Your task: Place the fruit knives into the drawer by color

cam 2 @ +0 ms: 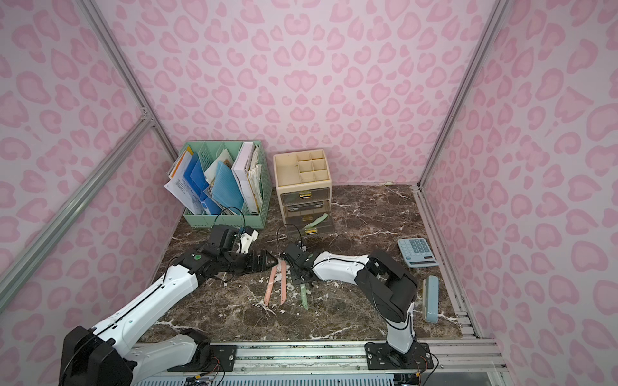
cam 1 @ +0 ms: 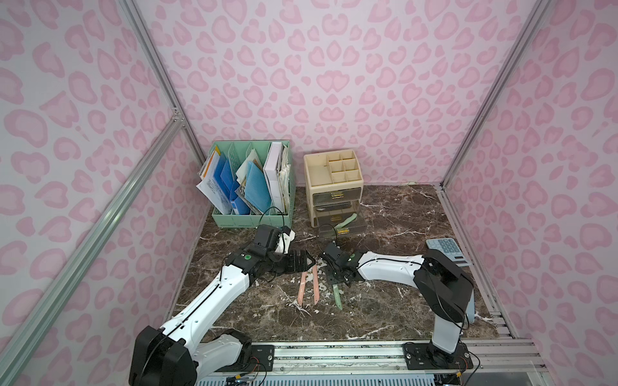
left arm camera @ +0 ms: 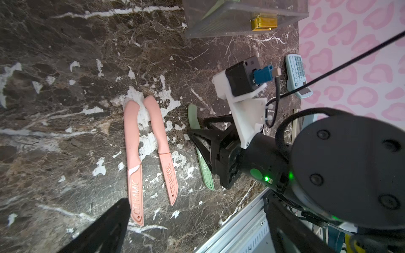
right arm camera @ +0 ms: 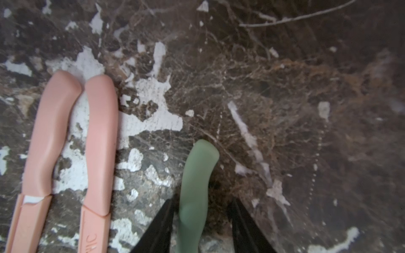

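My right gripper is low over the table with its fingers part open, one on each side of a green knife (right arm camera: pixel 195 177). To its left lie two pink knives (left arm camera: pixel 135 177) (left arm camera: pixel 166 168), side by side. My left gripper (cam 1: pixel 297 260) stands open above the knives. In the top views another green knife (cam 2: pixel 316 220) lies in the pulled-out bottom drawer (cam 2: pixel 309 230) of the small cabinet.
A green file box (cam 1: pixel 251 218) full of folders stands back left, beside the cabinet (cam 1: pixel 334 186). A calculator (cam 2: pixel 417 251) and a stapler (cam 2: pixel 431 299) lie at the right. The back right table is clear.
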